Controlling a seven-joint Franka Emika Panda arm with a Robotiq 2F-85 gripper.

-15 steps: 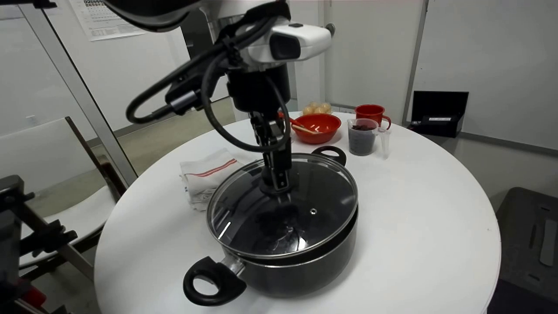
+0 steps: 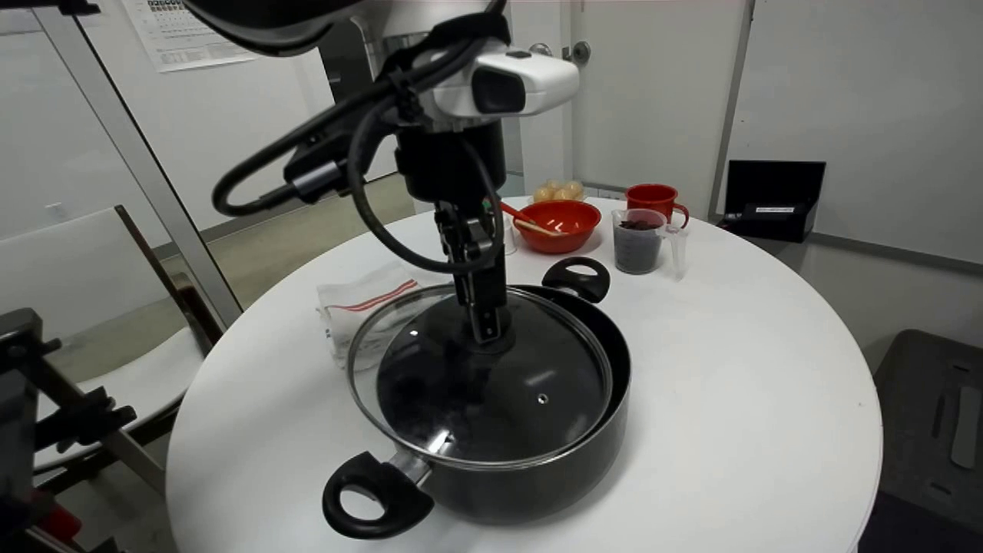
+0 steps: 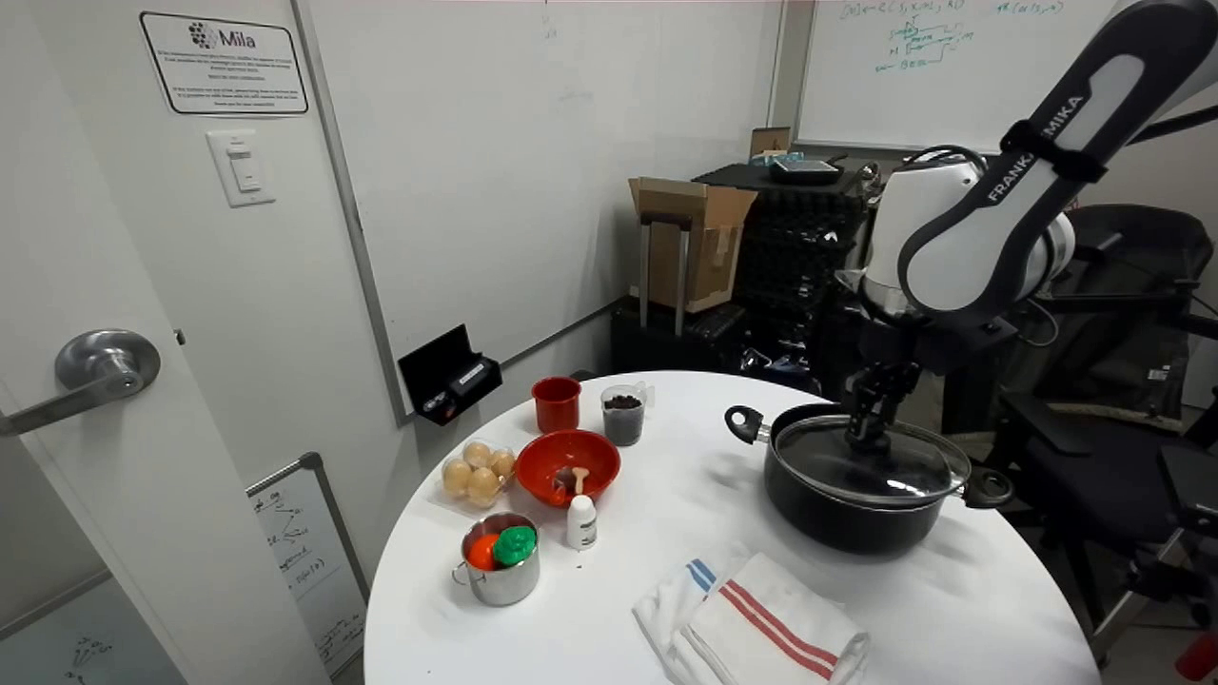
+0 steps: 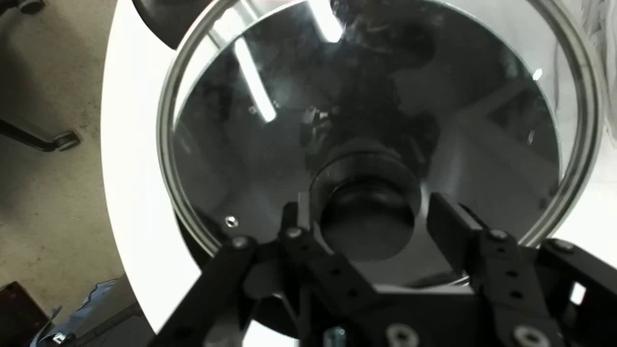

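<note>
A glass lid (image 2: pixel 573 405) with a metal rim lies off-centre on the black pot (image 2: pixel 553 493). In exterior view 1 it overhangs on the left, and a dark crescent of the pot's inside shows at the right. My gripper is around the lid's round black knob (image 4: pixel 367 222), one finger on each side. The fingers stand part open, and gaps show between the knob and both fingers in the wrist view. From the side, the gripper (image 3: pixel 870 443) reaches down to the lid's middle.
A folded towel (image 3: pixel 765 628) lies near the pot. Farther off are a red bowl (image 3: pixel 588 449), red mug (image 3: pixel 556 405), measuring cup (image 3: pixel 623 422), eggs (image 3: pixel 474 474), white bottle (image 3: pixel 582 525) and steel pot (image 3: pixel 502 580). In exterior view 1, the table's right side is clear.
The lid has shifted left and slightly down in exterior view 1, baring the pot's right inner side. My gripper has moved slightly left and down with it.
</note>
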